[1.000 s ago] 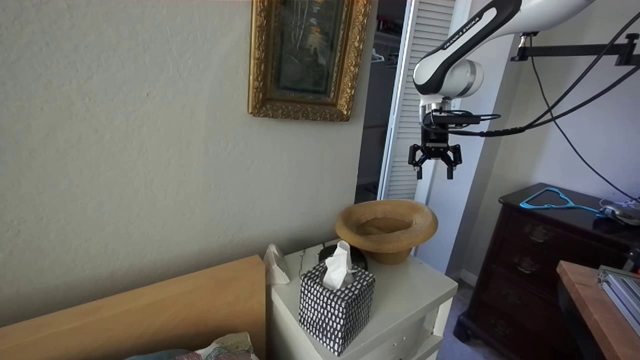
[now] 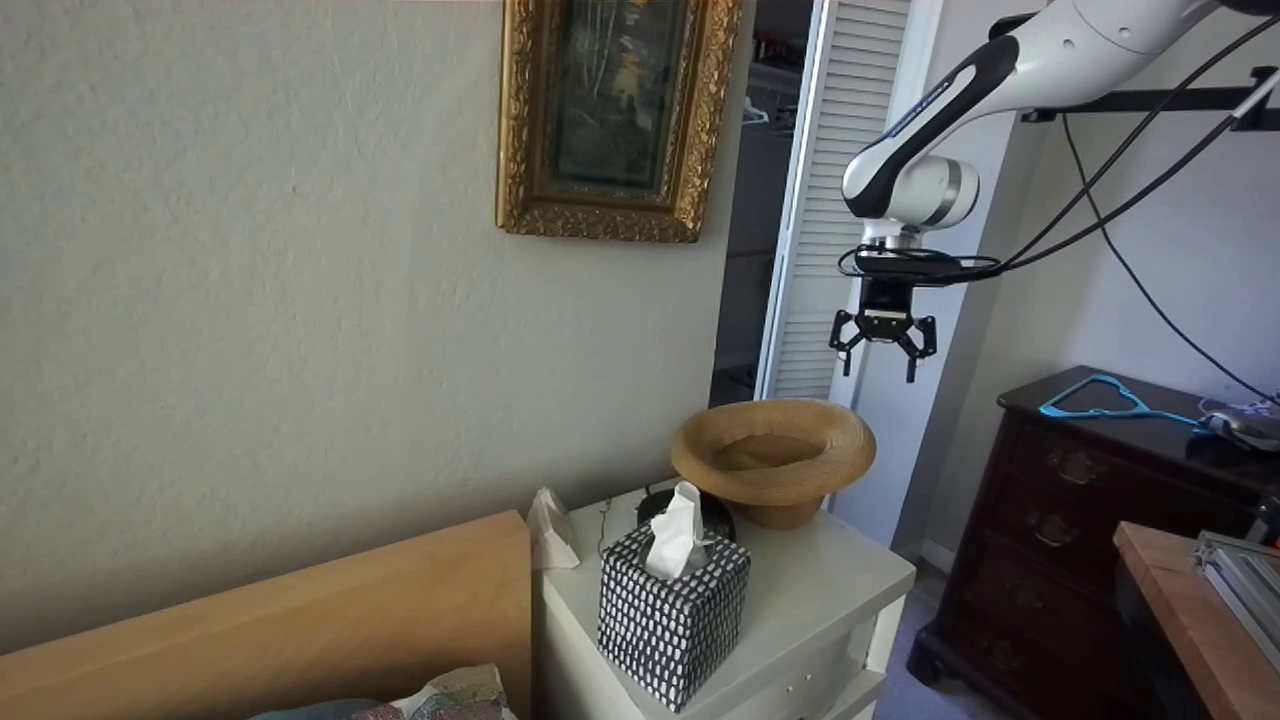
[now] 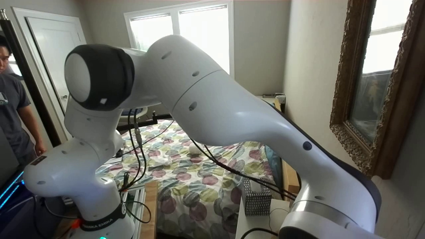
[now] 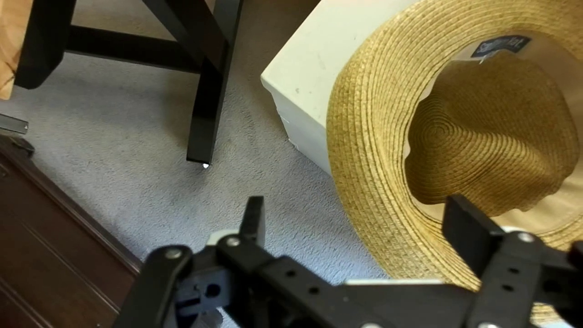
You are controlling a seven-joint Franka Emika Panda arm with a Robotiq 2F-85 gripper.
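Note:
My gripper (image 2: 879,364) hangs in the air, pointing down, above and to the right of a tan straw hat (image 2: 774,454). Its fingers stand wide open with nothing between them. The hat lies crown down on the white nightstand (image 2: 828,588), its opening facing up. In the wrist view the hat's woven brim (image 4: 360,136) fills the right side, and one fingertip (image 4: 462,224) overlaps its lower edge in the picture; the gripper is well above it. The arm hides the hat and gripper in exterior view 2.
A patterned tissue box (image 2: 674,612) stands in front of the hat, with a dark round object (image 2: 717,518) behind it. A blue hanger (image 2: 1098,398) rests on the dark dresser (image 2: 1020,540). A gold picture frame (image 2: 618,222) hangs on the wall. Open floor (image 4: 262,153) shows beside the nightstand.
My gripper has shifted slightly right and down in exterior view 1, turning a little. It remains open, and the hat and tissue box have not moved.

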